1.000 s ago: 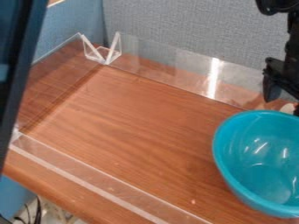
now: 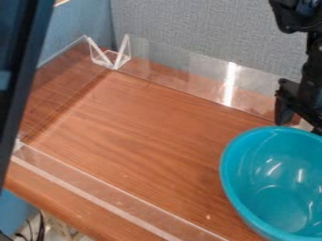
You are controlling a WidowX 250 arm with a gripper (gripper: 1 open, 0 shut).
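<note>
A turquoise bowl [image 2: 270, 188] stands at the right of the wooden work surface, partly cut off by the frame. My black gripper [image 2: 292, 108] is at the right edge, just behind the bowl's back rim, with its arm reaching up out of view. It looks open; what lies between or under its fingers is mostly hidden by the bowl and the fingers.
Clear low walls [image 2: 176, 58] border the surface, with a clear corner bracket [image 2: 109, 55] at the back left. The middle and left of the surface are clear. A dark upright panel fills the left edge, and cables hang at the lower left.
The bowl has shifted a little to the left. My gripper has moved slightly left and down, close behind the rim.
</note>
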